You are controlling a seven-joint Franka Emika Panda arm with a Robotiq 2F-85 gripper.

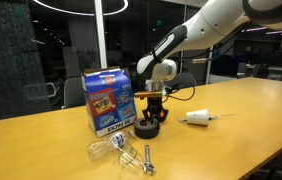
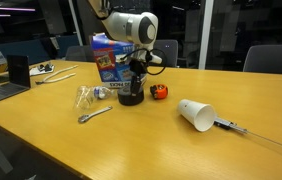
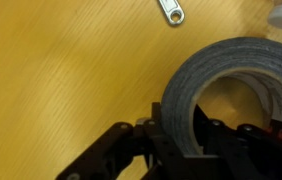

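A roll of dark tape (image 1: 146, 130) sits on the wooden table in front of a blue box of snacks. From above, my gripper (image 1: 154, 112) reaches down to the roll and is shut on its ring wall. In the wrist view the ring of the tape roll (image 3: 186, 85) fills the right side, its hole showing table and a pale inner core. The black fingers (image 3: 146, 140) come up from the bottom edge against the near wall of the ring. Exactly how the fingertips meet the wall is partly hidden.
The snack box (image 1: 108, 103) stands close behind the roll. A clear plastic bottle (image 2: 84, 97) and a metal wrench (image 2: 95, 114) lie nearby. A red object (image 2: 159, 91) sits beside the roll; a white cup (image 2: 196, 115) lies farther off. The table's front right is clear.
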